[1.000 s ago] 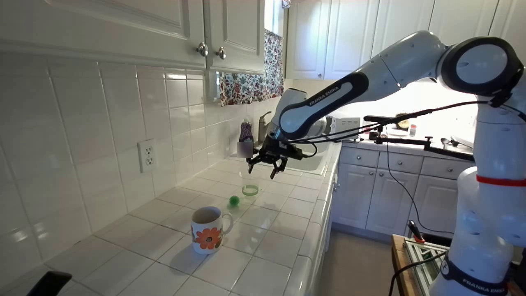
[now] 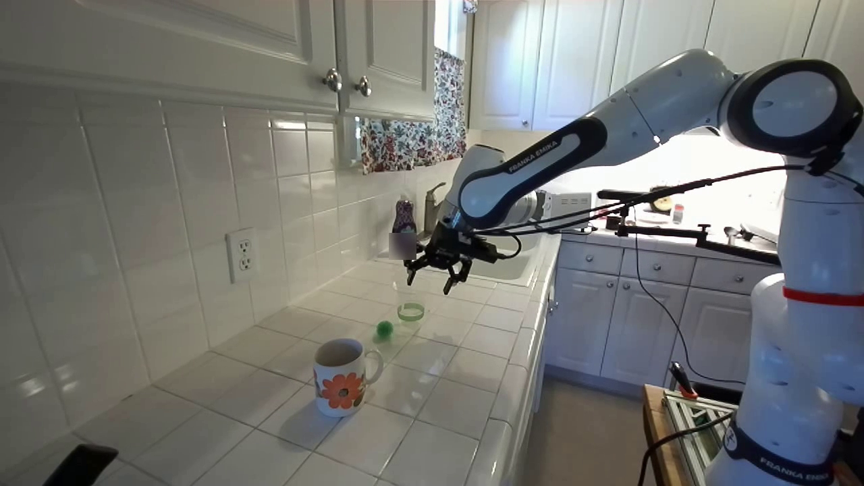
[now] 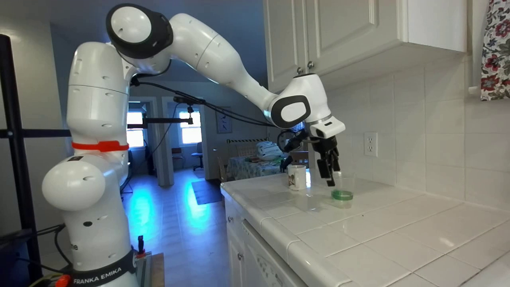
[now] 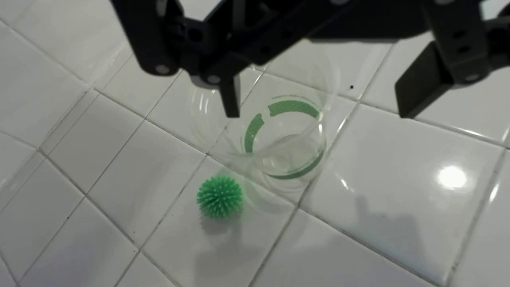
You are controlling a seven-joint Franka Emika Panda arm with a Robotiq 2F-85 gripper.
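Note:
My gripper stands open with nothing between its fingers, over the far side of a clear cup. In exterior view 1 the gripper (image 2: 429, 285) hangs a little above and behind the cup. The clear cup (image 2: 410, 312) stands upright on the tiled counter, a green band near its base. Through its wall in the wrist view, the green band (image 4: 294, 107) shows and the inside looks empty. Beside the cup, apart from it, lies a spiky green ball (image 4: 220, 197). A white mug (image 2: 340, 381) with an orange flower stands closer to that camera.
The tiled wall with an outlet (image 2: 242, 255) bounds the counter on one side. Behind the arm are the sink (image 2: 510, 263) and a dark purple bottle (image 2: 404, 217). Bare tiles (image 3: 382, 229) lie open around the cup, up to the counter's front edge.

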